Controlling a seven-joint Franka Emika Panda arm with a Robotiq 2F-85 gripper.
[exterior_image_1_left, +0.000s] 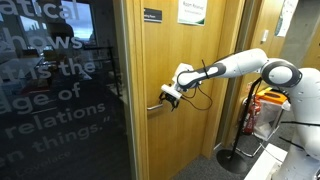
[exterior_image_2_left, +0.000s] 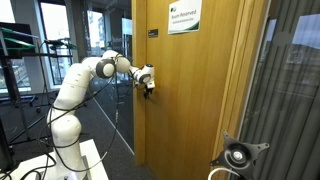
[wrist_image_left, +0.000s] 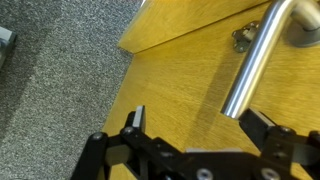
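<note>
A tall wooden door (exterior_image_1_left: 180, 130) fills the middle of exterior view 1. A silver bar handle (wrist_image_left: 256, 68) crosses the upper right of the wrist view, with its free end close to the right finger (wrist_image_left: 256, 126). My gripper is open, its two fingers wide apart and the door's wood visible behind the gap. The handle's end lies toward the right side of that gap; whether it touches the finger I cannot tell. In exterior view 1, the gripper (exterior_image_1_left: 172, 98) is at handle height, close to the door. The arm hides much of it in exterior view 2.
Left of the door stands a dark glass panel (exterior_image_1_left: 65, 100) with lettering. A black post on a round base (exterior_image_1_left: 234, 161) and a cart (exterior_image_1_left: 265, 115) are at the right. Grey carpet (wrist_image_left: 60, 90) shows below the door.
</note>
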